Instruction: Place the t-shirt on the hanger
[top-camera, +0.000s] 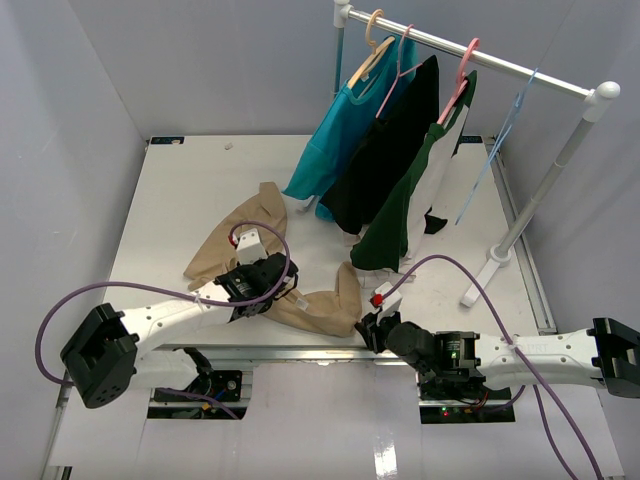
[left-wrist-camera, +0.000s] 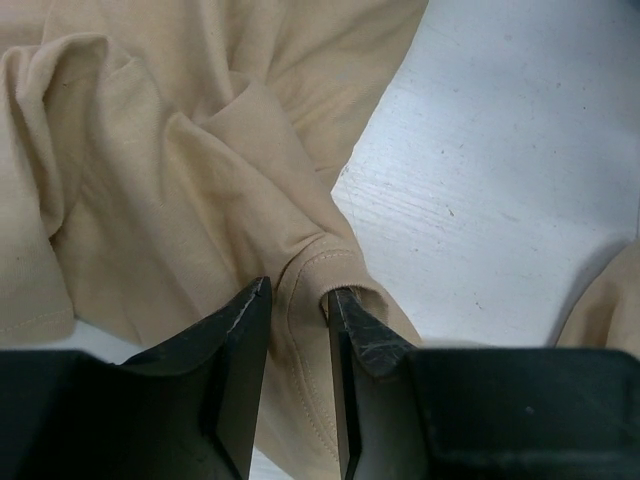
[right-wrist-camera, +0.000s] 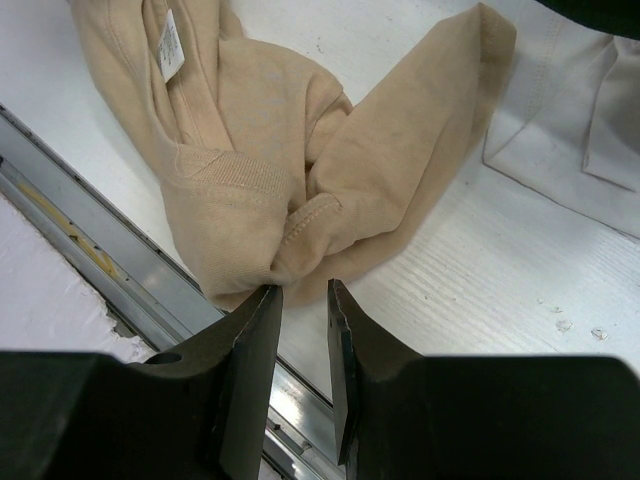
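A beige t shirt (top-camera: 230, 240) lies crumpled on the white board, spreading toward the centre front. My left gripper is over its middle, fingertips at a stitched fold of fabric (left-wrist-camera: 315, 270); whether they pinch it I cannot tell. My right gripper is at the right end of the t shirt near the front edge, fingertips slightly apart beside a bunched fold (right-wrist-camera: 225, 220). Hangers hang on the rail, including a bare blue hanger (top-camera: 505, 125) at the right and others holding clothes.
A white rack (top-camera: 545, 190) stands at the right with teal (top-camera: 335, 135), black and green garments (top-camera: 380, 240) hanging low over the board beside the t shirt. The back left of the board (top-camera: 210, 165) is clear. A metal rail runs along the front edge.
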